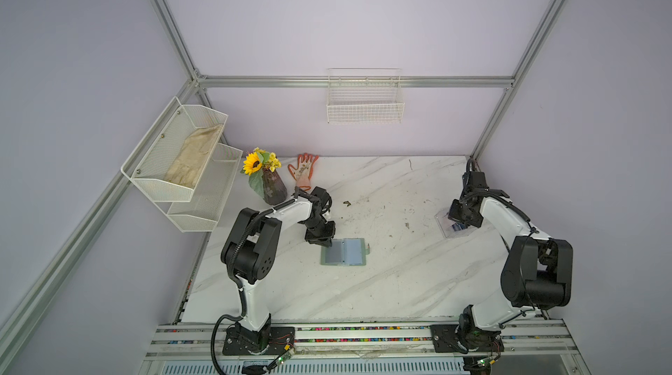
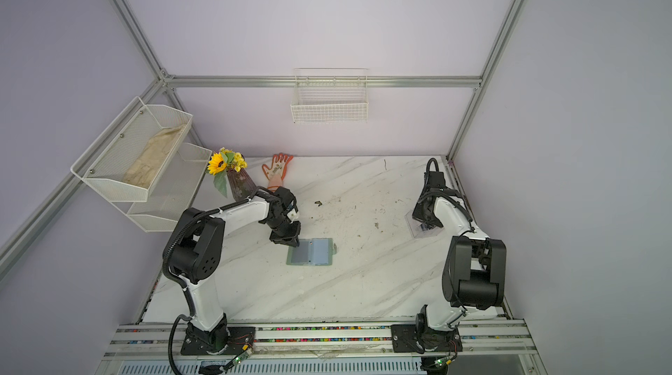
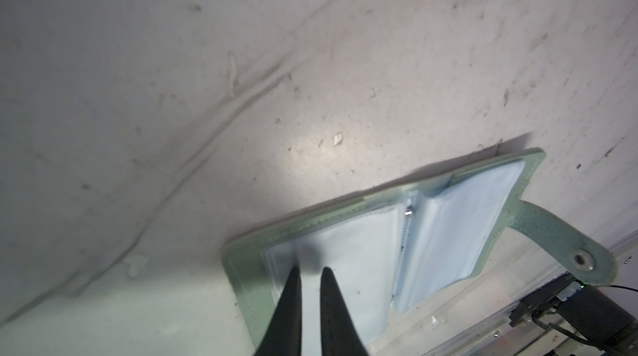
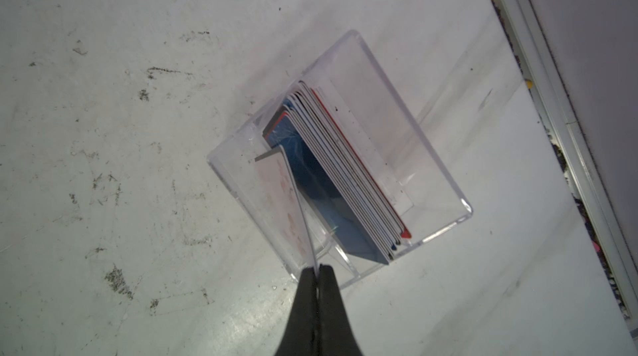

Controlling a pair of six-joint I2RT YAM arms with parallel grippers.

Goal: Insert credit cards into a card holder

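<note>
The green card holder (image 3: 246,269) lies open with pale sleeves on the table, its snap strap to the right. My left gripper is over its left sleeve, fingertips slightly apart, nothing visible between them. At the right of the table sits a clear box (image 4: 425,150) holding a stack of cards (image 4: 339,170), mostly upright on edge. My right gripper is shut on a pale card (image 4: 279,196) that leans apart from the stack, inside the box's outline.
A sunflower vase (image 1: 273,186) and an orange-edged glove (image 1: 303,170) stand or lie at the back left. Wire baskets (image 1: 364,112) hang on the walls. The table's middle (image 1: 392,214) is clear.
</note>
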